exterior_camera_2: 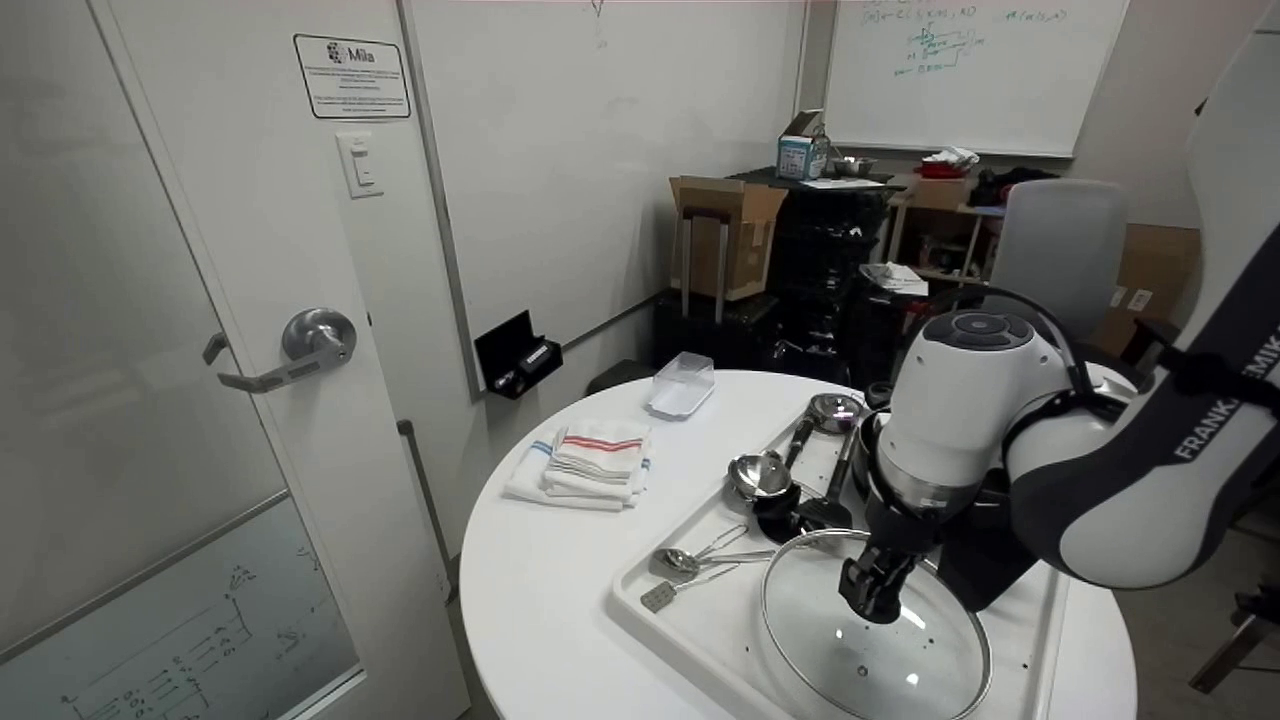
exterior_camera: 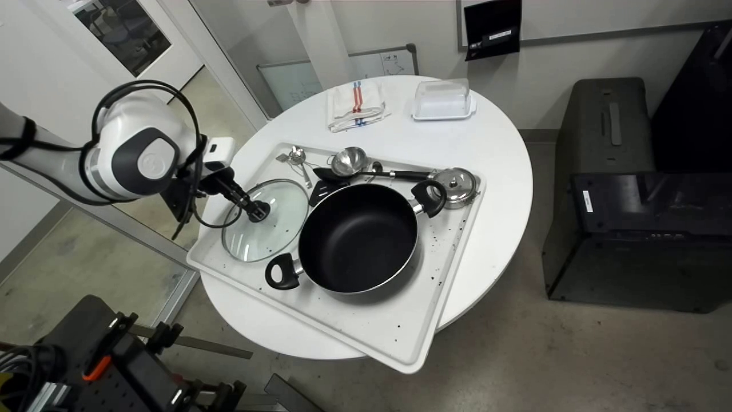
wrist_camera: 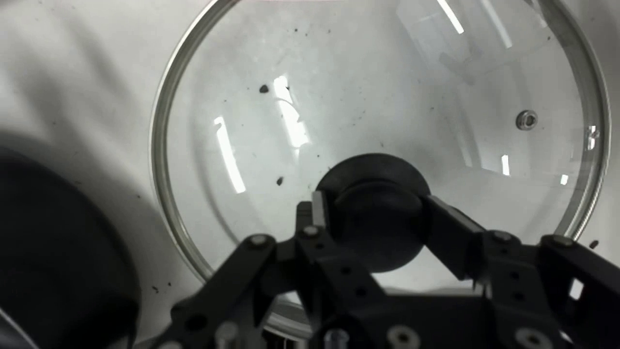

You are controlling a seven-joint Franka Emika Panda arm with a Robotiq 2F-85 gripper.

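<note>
My gripper is shut on the black knob (wrist_camera: 378, 232) of a round glass lid, one finger on either side of it. The clear lid (wrist_camera: 360, 99) with its metal rim appears whole in exterior view 1, left of the pot, where the gripper (exterior_camera: 258, 212) meets its middle. In exterior view 2 the lid (exterior_camera_2: 828, 648) is seen below the gripper (exterior_camera_2: 872, 588); it seems held a little above the tray. The black two-handled pot (exterior_camera: 358, 237) stands uncovered on the tray, its inside empty.
The white tray (exterior_camera: 384, 343) lies on a round table (exterior_camera: 494, 233). Behind the pot are a ladle (exterior_camera: 349, 161), other utensils and a small lidded steel pot (exterior_camera: 456, 185). Folded towels (exterior_camera: 357, 106) and a clear-topped dish (exterior_camera: 443, 100) sit at the back. The tray's front is clear.
</note>
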